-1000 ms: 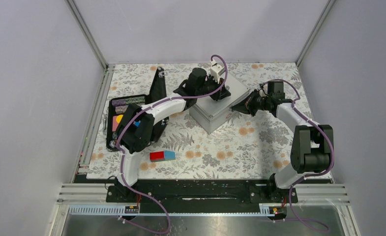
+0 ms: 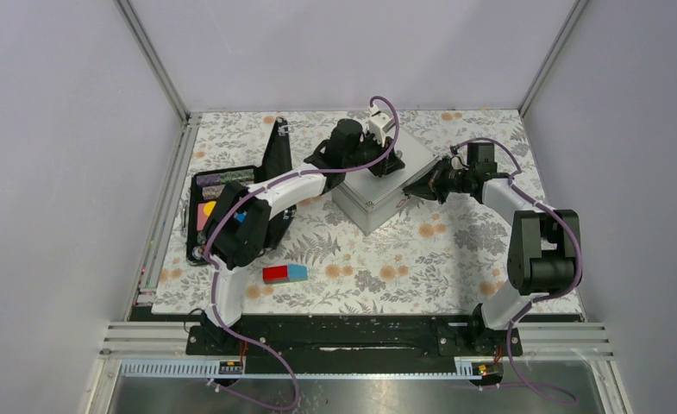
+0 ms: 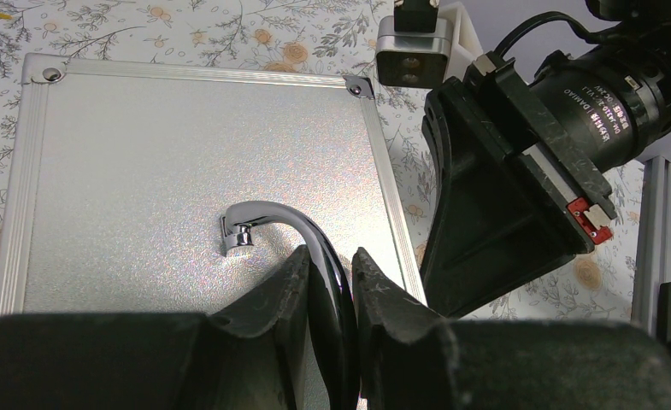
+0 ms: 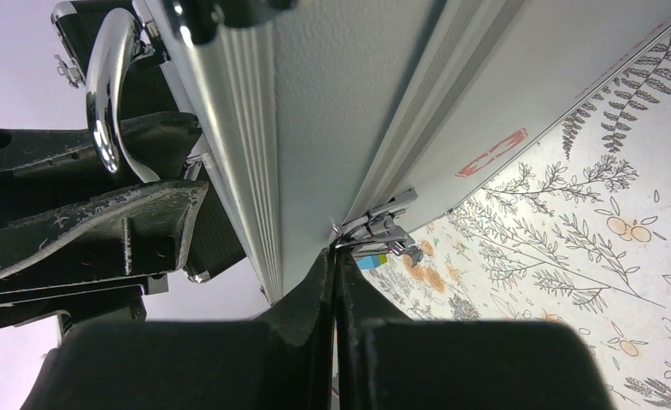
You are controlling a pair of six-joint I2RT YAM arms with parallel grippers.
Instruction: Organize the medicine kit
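Observation:
The silver medicine kit (image 2: 416,158) stands in the middle of the table, its lid lying closed on top. Across that lid curves a chrome handle (image 3: 267,210), with my left gripper shut around it. At the kit's side, my right gripper is shut, its tips touching or just by the metal latch (image 4: 381,229). No object shows between the right fingers. Whether the latch is fastened, I cannot tell. What lies inside the kit is hidden.
An open black case (image 2: 276,159) with several packs in it stands at the left, partly under my left arm. A red and blue box (image 2: 285,273) lies in front of it. The table's front middle and right (image 2: 404,289) are free.
My right arm has shifted slightly, its forearm moving a little left and back, while its tips stay at the kit's side. The left arm and the kit are still.

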